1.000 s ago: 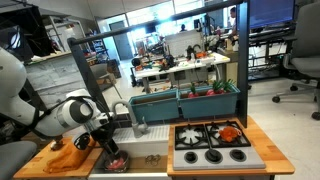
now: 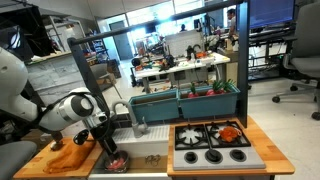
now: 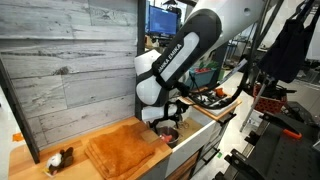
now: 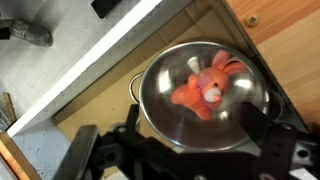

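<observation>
A round metal pot [image 4: 165,95] with two wire handles sits in the sink. Inside it lies an orange-red plush toy [image 4: 212,85] with a pale snout. My gripper hangs over the near rim of the pot, its black fingers [image 4: 122,150] spread wide with nothing between them. In exterior view 1 the gripper [image 2: 108,146] is above the sink, and the pot [image 2: 117,162] shows below it. The arm partly hides the pot [image 3: 166,134] in exterior view 2.
An orange towel [image 3: 122,147] lies on the wooden counter, with a small dark and white plush [image 3: 60,158] farther left. A stove [image 2: 212,146] carries an orange item [image 2: 230,133]. Behind the sink stand a faucet [image 2: 134,117] and blue bins [image 2: 155,109].
</observation>
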